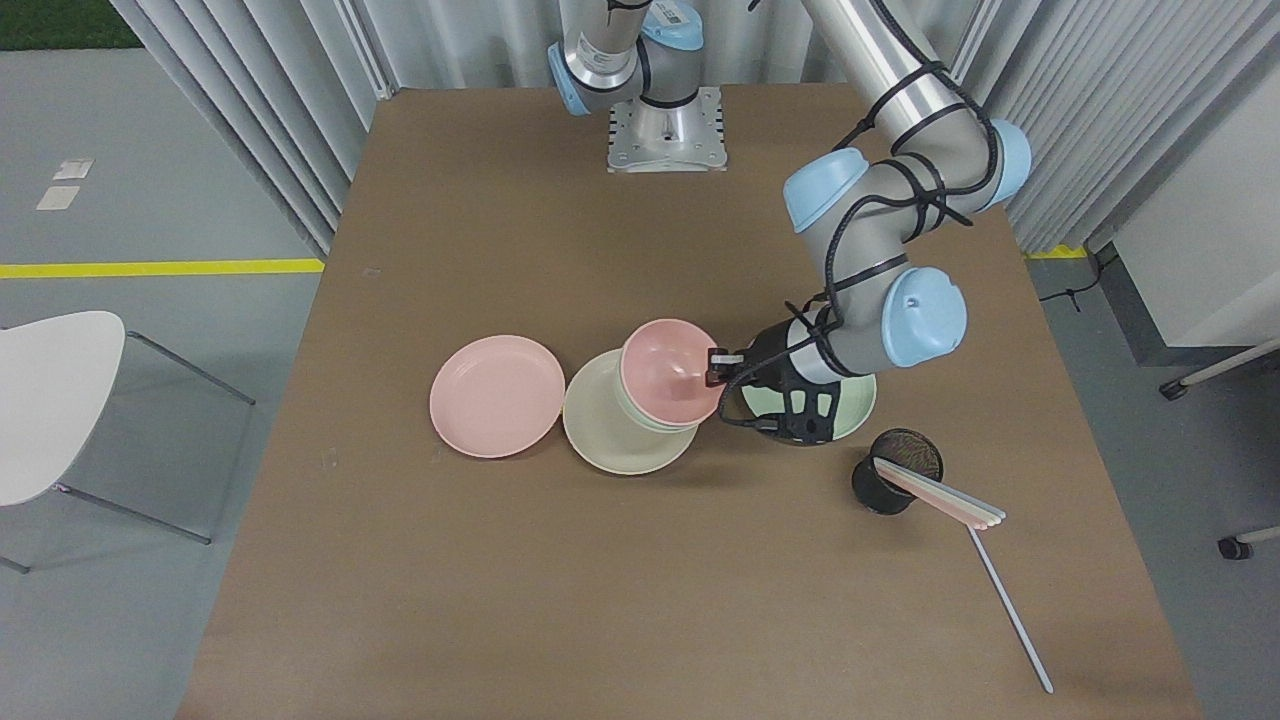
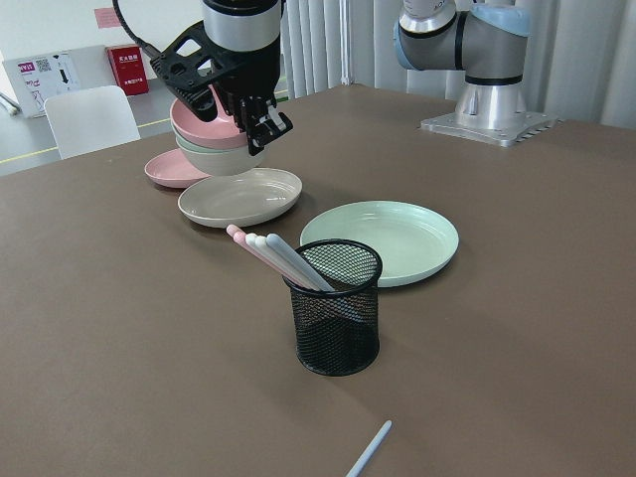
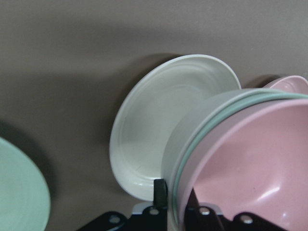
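Note:
My gripper (image 1: 720, 367) is shut on the rim of a stack of bowls, a pink bowl (image 1: 663, 366) (image 3: 260, 163) on top with mint and white ones beneath. The stack hangs tilted above the white plate (image 1: 606, 438) (image 3: 144, 125). The pink plate (image 1: 497, 396) lies to the left in the front view. The mint plate (image 2: 378, 234) lies to the other side, partly under my arm in the front view.
A black mesh holder (image 2: 336, 328) with several pale chopsticks stands near the mint plate. A loose stick (image 1: 1011, 610) lies beside it. The table's front left is clear. My own arm (image 1: 666, 132) stands at the back.

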